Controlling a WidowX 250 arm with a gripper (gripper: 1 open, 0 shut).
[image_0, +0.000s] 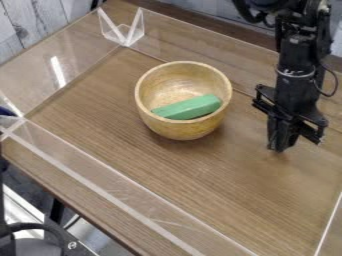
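My black gripper hangs low over the wooden table at the right, shut, with nothing visible between its fingers. To its left sits a tan bowl with a green block lying inside it, apart from the gripper.
A clear plastic container stands at the back left. The wooden table is bare across the front and left. A black cable or part shows at the bottom left corner.
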